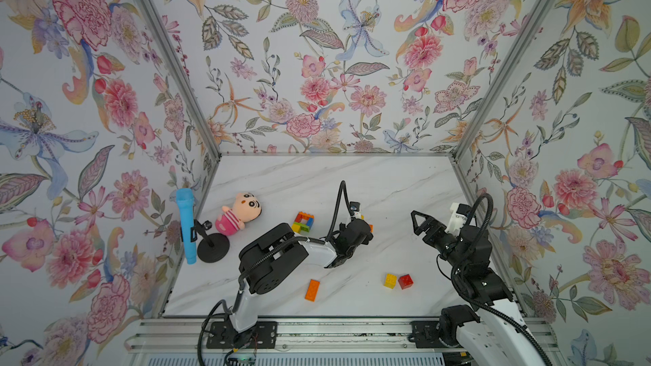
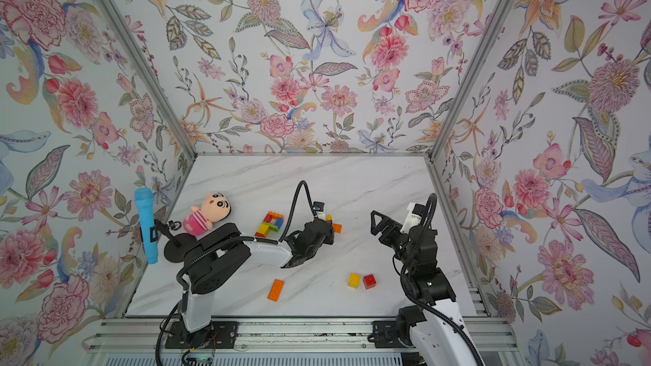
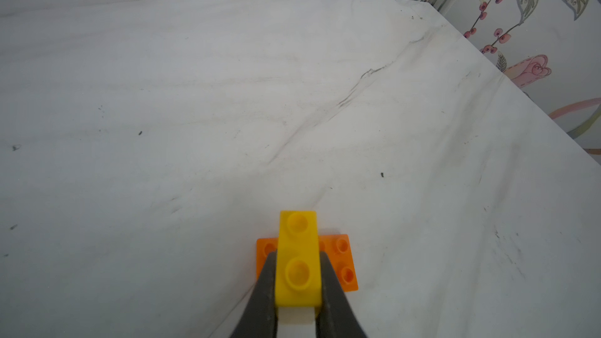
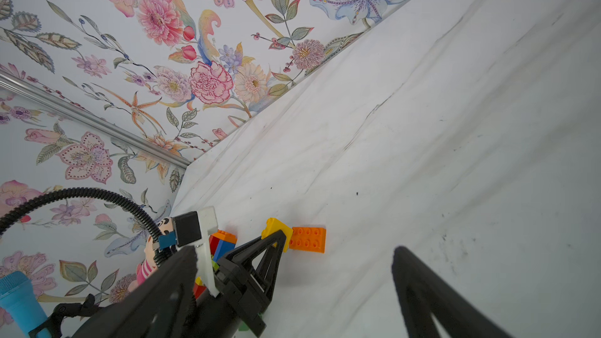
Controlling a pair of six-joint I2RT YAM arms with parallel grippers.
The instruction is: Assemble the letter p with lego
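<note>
A yellow two-stud brick (image 3: 298,278) is gripped between the fingertips of my left gripper, which is shut on it. Directly behind and below that brick lies a flat orange brick (image 3: 339,261), its middle hidden by the yellow one. Whether the two touch I cannot tell. The right wrist view shows the yellow brick (image 4: 278,230) at the left end of the orange brick (image 4: 308,239). Off to the right, my right gripper (image 1: 415,223) is open and empty, its blurred fingers (image 4: 432,300) wide apart.
Left of the left gripper sits a cluster of coloured bricks (image 1: 303,222). Near the front lie another orange brick (image 1: 312,290), a yellow brick (image 1: 390,280) and a red brick (image 1: 405,281). A doll (image 1: 238,213) and a blue microphone (image 1: 186,227) stand left. The back is clear.
</note>
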